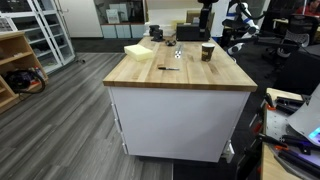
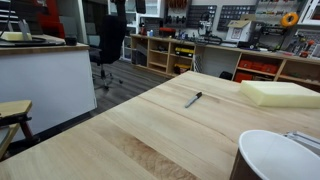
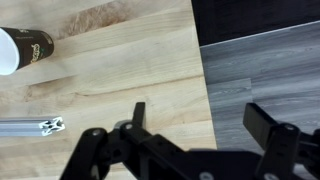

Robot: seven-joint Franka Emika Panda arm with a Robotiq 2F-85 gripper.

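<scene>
In the wrist view my gripper stands open above the table's edge, its black fingers [image 3: 137, 115] wide apart with nothing between them. The wooden tabletop [image 3: 130, 85] fills the left part of that view. A dark paper cup [image 3: 35, 46] is at its upper left, off to the side of the fingers. Below the cup lies a silver metal bar [image 3: 35, 127], cut off by the frame. From outside, the gripper [image 1: 206, 22] shows high above the cup [image 1: 207, 51]. A thin dark pen-like object [image 2: 193, 99] lies on the table.
A pale yellow block [image 2: 280, 94] rests on the tabletop, away from the cup. Several items, including a black box [image 1: 189, 33], stand behind the table. Much of the tabletop's front is bare. Past its edge is grey floor [image 3: 285, 75].
</scene>
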